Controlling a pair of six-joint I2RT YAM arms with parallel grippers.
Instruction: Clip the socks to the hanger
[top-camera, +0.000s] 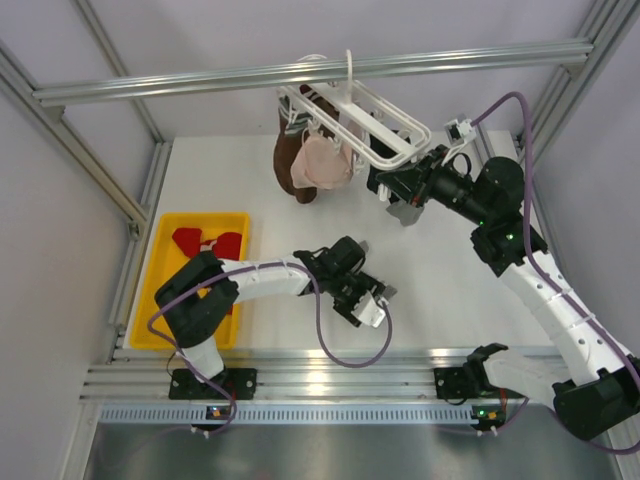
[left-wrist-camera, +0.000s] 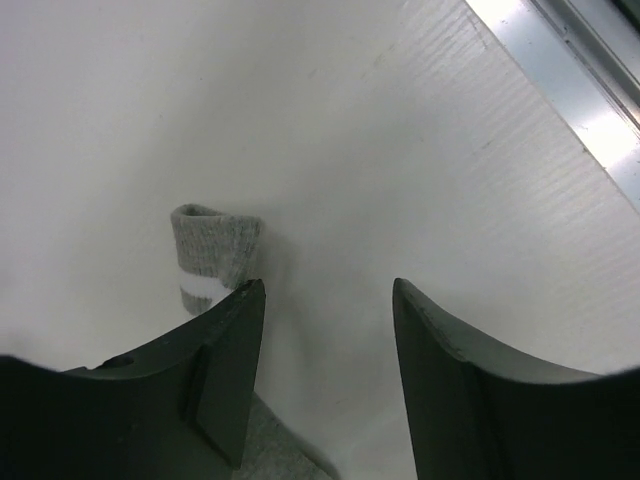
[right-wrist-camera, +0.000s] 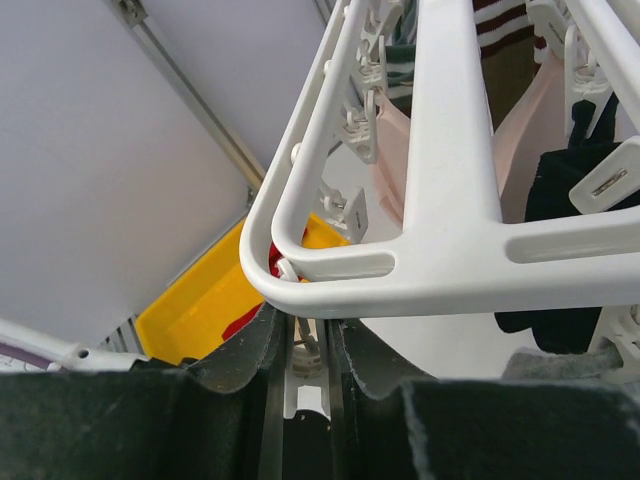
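A grey sock with white stripes (left-wrist-camera: 212, 246) lies loose on the table, its striped end showing in the left wrist view beyond the left finger. Low over it, my left gripper stands open with nothing between its fingers and hides part of the sock. The white hanger (top-camera: 378, 128) hangs from the rail with several socks on it, among them a pink sock (top-camera: 322, 162), a brown one (top-camera: 284, 165) and a black one (right-wrist-camera: 560, 195). My right gripper is shut on a white clip (right-wrist-camera: 306, 362) at the hanger's near corner.
A yellow bin (top-camera: 160, 285) at the left holds red socks (top-camera: 187, 240). The metal rail (top-camera: 230, 80) crosses above the table. A grey sock (top-camera: 405, 212) hangs below the hanger near the right gripper. White table surface (top-camera: 450, 290) is bare at the right.
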